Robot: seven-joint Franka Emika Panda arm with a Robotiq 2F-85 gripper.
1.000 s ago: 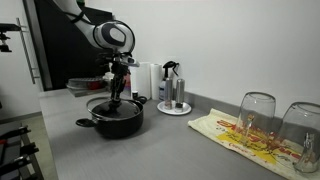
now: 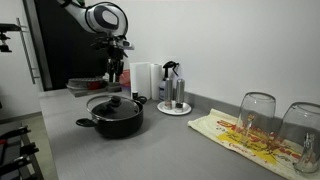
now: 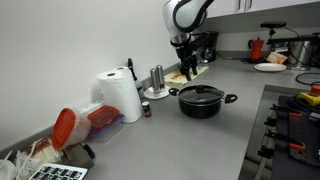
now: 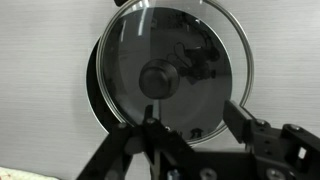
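Note:
A black pot (image 2: 121,125) with two side handles stands on the grey table. Its glass lid (image 4: 205,75), with a dark round knob (image 4: 158,78), rests on top. In the wrist view the lid lies off-centre, its rim reaching past the pot on one side while the pot's dark edge shows on the other. Above the lid, clear of the knob, hangs my gripper (image 2: 113,72). Its fingers (image 4: 237,116) are apart in the wrist view, with nothing seen between them.
Behind the pot are a paper towel roll (image 3: 119,95) and a white plate (image 2: 174,109) with bottles. A patterned cloth (image 2: 225,130) with two upturned glass jars (image 2: 256,112) lies to the right in exterior view 1. The table between is bare.
My gripper has risen from around the lid's knob to a spot above it. The lid and pot have stayed in place.

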